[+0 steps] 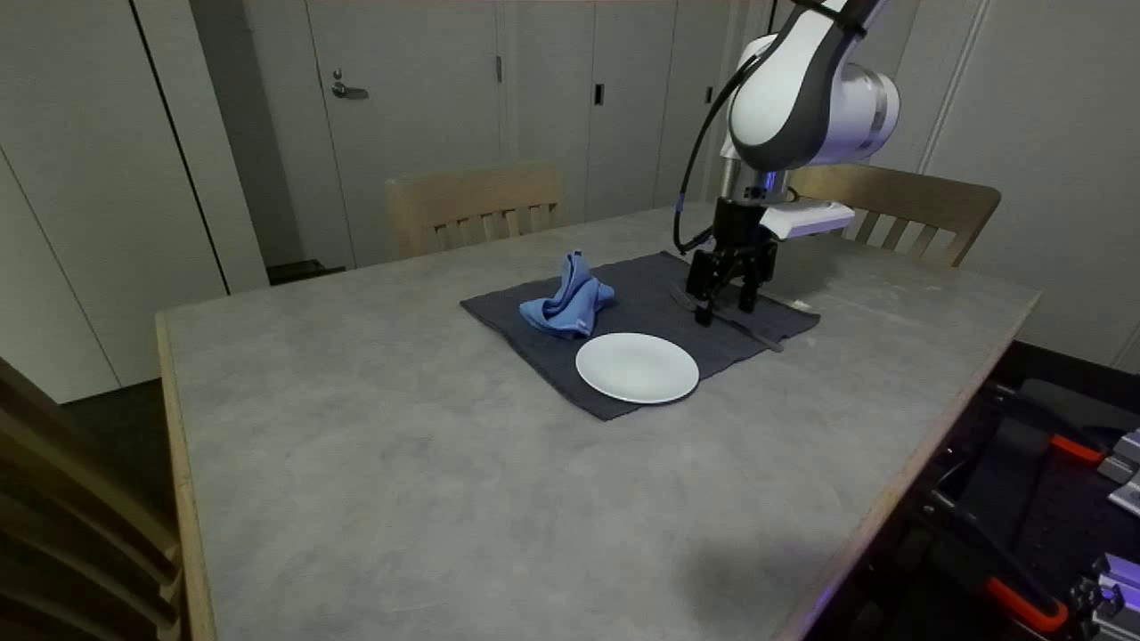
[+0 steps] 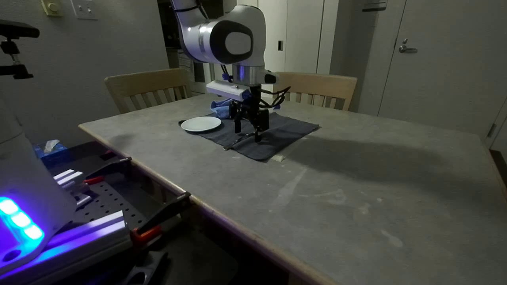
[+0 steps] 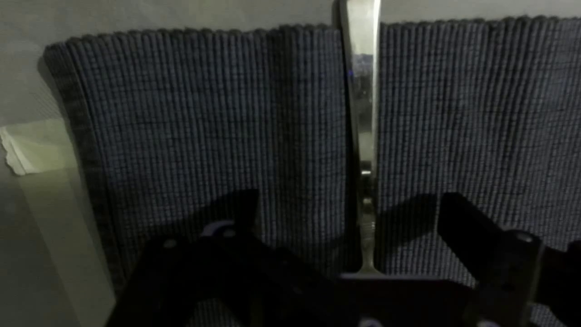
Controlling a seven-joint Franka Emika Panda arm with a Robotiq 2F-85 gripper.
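Note:
A metal utensil, seemingly a fork, lies on the dark grey placemat, its handle end crossing the mat's edge onto the table. Over it my gripper stands open, pointing down, with one of its fingers to each side of the utensil and apart from it. The utensil's near end is hidden beneath the gripper in the wrist view. On the same mat rest a white plate and a crumpled blue cloth; both sit to the left of the gripper in the first exterior view.
A strip of pale tape sticks to the table beside the mat. Most of the grey table is bare. Wooden chairs stand around its edges, and black clamps hold onto one side.

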